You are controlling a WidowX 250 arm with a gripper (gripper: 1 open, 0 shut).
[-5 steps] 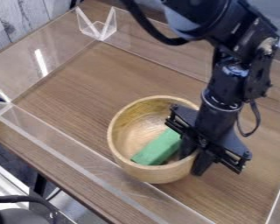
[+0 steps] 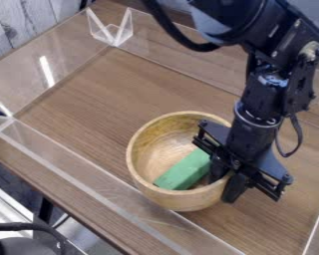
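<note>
A round tan bowl (image 2: pixel 156 149) sits on the wooden table, right of centre, with a green block (image 2: pixel 182 171) lying inside it. My black gripper (image 2: pixel 229 159) comes down from the top right over the bowl's right side. It is shut, and its fingertips hide that part of the bowl and the block's upper end, so what exactly is between them is hard to see.
Clear plastic walls border the wooden table (image 2: pixel 83 85) at the left and front. The table's upper left is bare. A small clear plastic bracket (image 2: pixel 112 30) stands at the far edge.
My gripper has shifted slightly right. The bowl with the block in it has moved slightly right.
</note>
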